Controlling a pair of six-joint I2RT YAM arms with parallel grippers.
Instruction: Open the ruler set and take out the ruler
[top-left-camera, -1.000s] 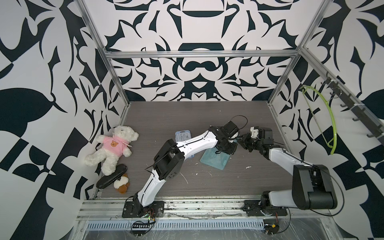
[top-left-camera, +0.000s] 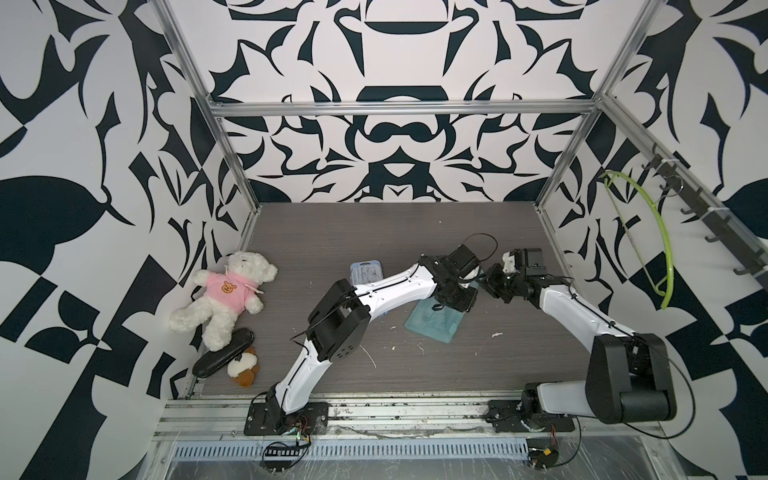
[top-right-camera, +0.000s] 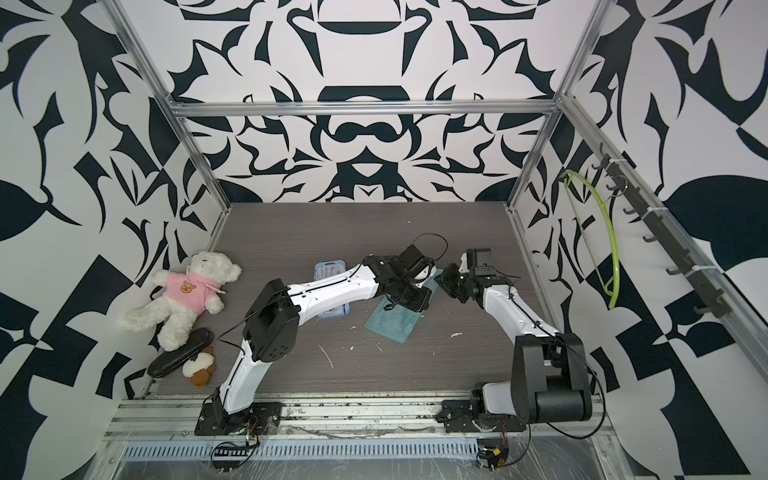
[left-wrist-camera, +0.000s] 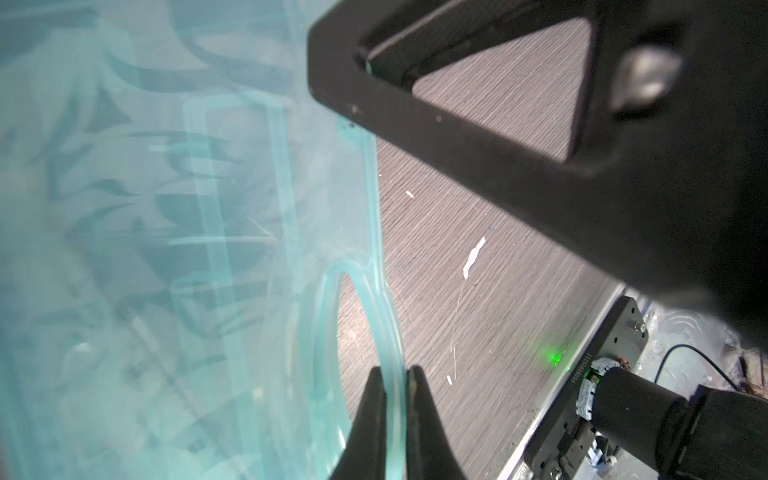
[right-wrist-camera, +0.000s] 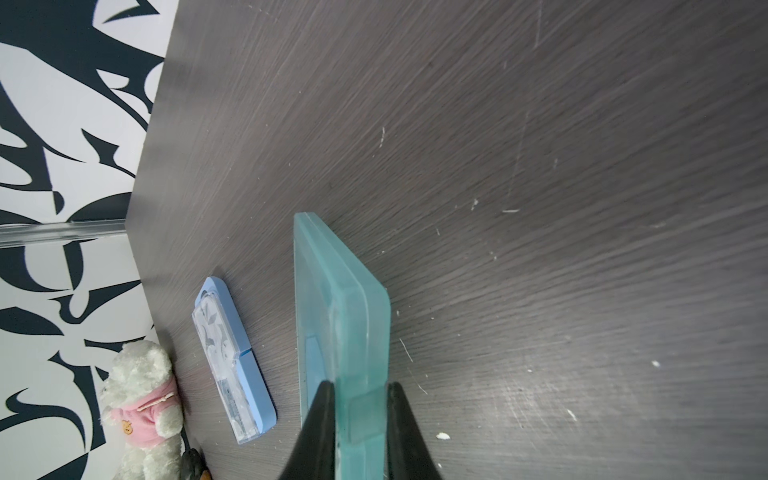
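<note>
The teal, translucent ruler set (top-left-camera: 433, 322) (top-right-camera: 393, 323) is raised over the table at centre right. My left gripper is shut on it; in the left wrist view its case (left-wrist-camera: 160, 256) fills the left half, its narrow edge pinched between the fingers at the bottom. In the right wrist view my right gripper has its fingers on either side of the case's thick edge (right-wrist-camera: 356, 320); whether they are pressing on it I cannot tell. The ruler inside is not clearly distinguishable.
A blue clear case (top-left-camera: 365, 270) lies left of the set. A white bear (top-left-camera: 228, 294), a black oblong case (top-left-camera: 220, 356) and a brown-white toy (top-left-camera: 244, 369) are at the left edge. The back of the table (top-left-camera: 336, 228) is clear.
The teal set has shifted slightly right and toward the front, and my right arm has moved slightly with it. My left arm is nearly still.
</note>
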